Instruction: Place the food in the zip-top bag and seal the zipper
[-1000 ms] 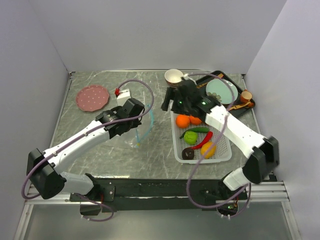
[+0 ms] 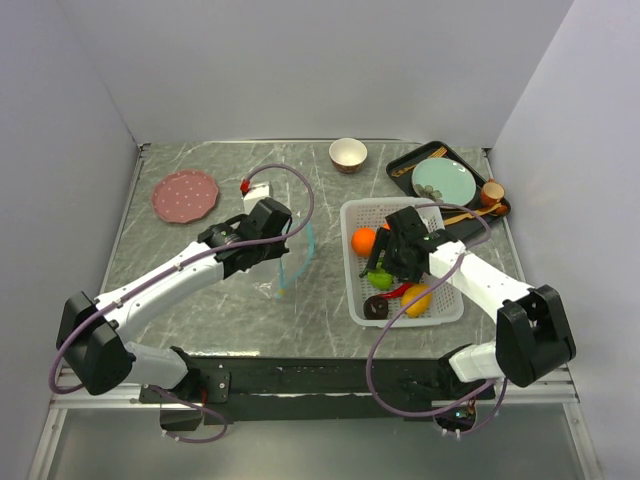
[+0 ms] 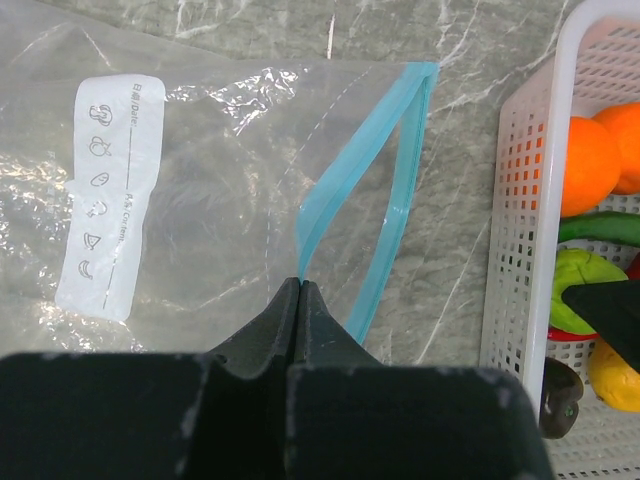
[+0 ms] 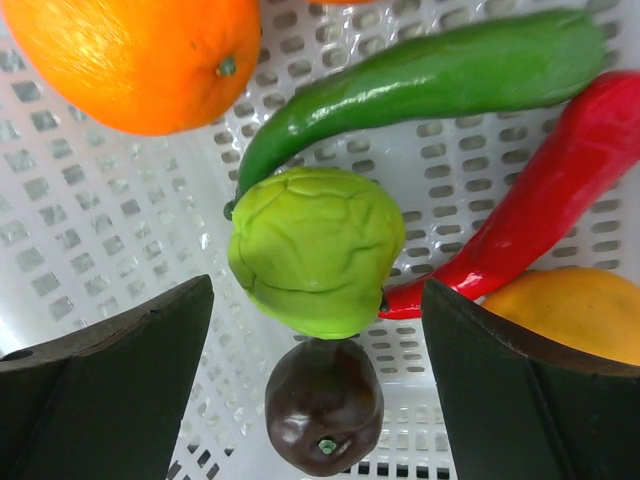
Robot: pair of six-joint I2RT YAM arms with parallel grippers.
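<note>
A clear zip bag (image 3: 210,190) with a blue zipper (image 3: 340,170) lies on the counter. My left gripper is shut at the zipper edge; whether film is between its tips is unclear. My right gripper is open inside the white basket (image 2: 355,300), its fingers either side of a light green cabbage. Around that lie oranges (image 4: 140,55), a green chili (image 4: 430,85), a red chili (image 4: 540,190), a dark round vegetable (image 4: 322,400) and a yellow item (image 4: 570,305).
A pink plate (image 2: 185,195) sits back left, a bowl (image 2: 348,152) at the back middle. A black tray (image 2: 408,163) with a green plate and utensils is back right, beside the basket.
The right arm has come from above the back of the basket down over the green cabbage. The left arm shifted slightly right earlier and has barely moved since.
</note>
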